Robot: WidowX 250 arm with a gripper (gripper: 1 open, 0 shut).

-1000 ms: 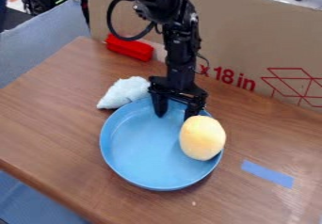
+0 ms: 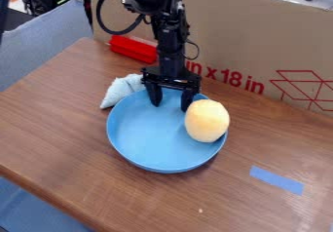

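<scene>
My black gripper [image 2: 170,97] reaches down over the back of a blue plate [image 2: 150,143], its fingers at the far part of the plate. Only the blue plate shows between them. A round pale yellow object [image 2: 207,120] rests on the plate's right side, beside my right finger. A white cloth-like item [image 2: 120,90] lies at the plate's back left, left of my gripper.
A red object [image 2: 130,48] lies at the back left of the wooden table [image 2: 53,129]. A cardboard panel [image 2: 260,51] stands along the back. Blue tape [image 2: 276,179] is at the front right. The front left of the table is clear.
My gripper has moved a little back and to the left over the last second, and is higher in the view. The yellow object and plate have shifted slightly.
</scene>
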